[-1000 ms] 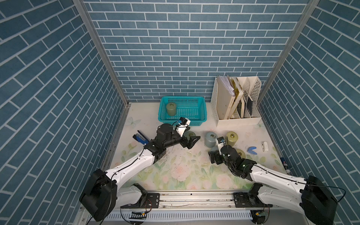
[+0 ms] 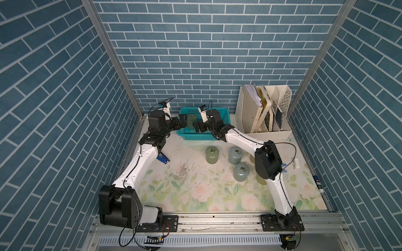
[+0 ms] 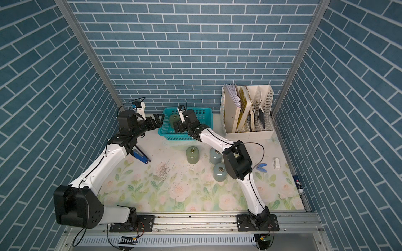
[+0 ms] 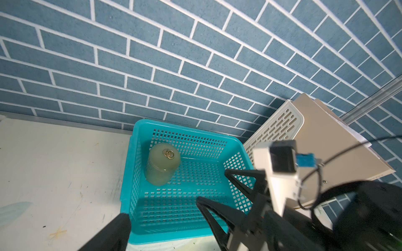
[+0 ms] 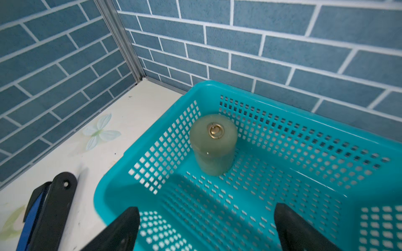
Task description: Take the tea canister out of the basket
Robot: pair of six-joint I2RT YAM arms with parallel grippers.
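Observation:
A green, round-topped tea canister (image 5: 214, 144) with small gold rings on its lid stands upright in the left rear part of the turquoise basket (image 5: 144, 161). In the left wrist view the whole canister (image 4: 162, 165) shows with nothing touching it. My left gripper (image 2: 180, 121) is just left of it, at the basket's left side, its fingers wide apart. Over the basket, to the canister's right and nearer the front, my right gripper holds its fingers spread and empty. Both grippers point inward, facing each other across the canister.
Several similar canisters stand in front of the basket, among them a green one (image 2: 212, 154) and a blue-grey one (image 2: 241, 172). A white file rack (image 2: 268, 135) stands to the right. A blue-and-black tool (image 3: 140, 154) lies at left.
Both arms have moved back from mid-table to the basket. The left gripper shifted left; the right gripper swung left over the basket. The canister appears in the same place.

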